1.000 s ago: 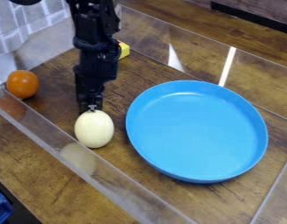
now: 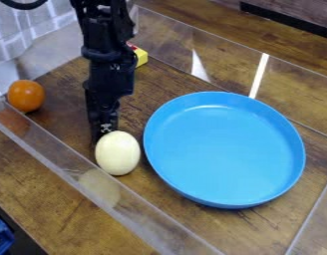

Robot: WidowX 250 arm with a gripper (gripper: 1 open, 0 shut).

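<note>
My black gripper [image 2: 103, 122] reaches down from the top of the view, low over the wooden table just behind a pale cream, egg-shaped object [image 2: 119, 153]. Its fingertips are dark and small, close to the top of that object; whether they touch it is hard to tell. A large blue plate [image 2: 225, 149] lies to the right of the pale object. An orange round fruit [image 2: 27, 95] sits at the left.
A small yellow item [image 2: 139, 56] lies at the back behind the arm. Clear plastic rails run along the left and front. Bare wood [image 2: 199, 55] shows at the back right.
The pale object has shifted a little to the right and now sits slightly nearer the blue plate. My gripper has moved only slightly.
</note>
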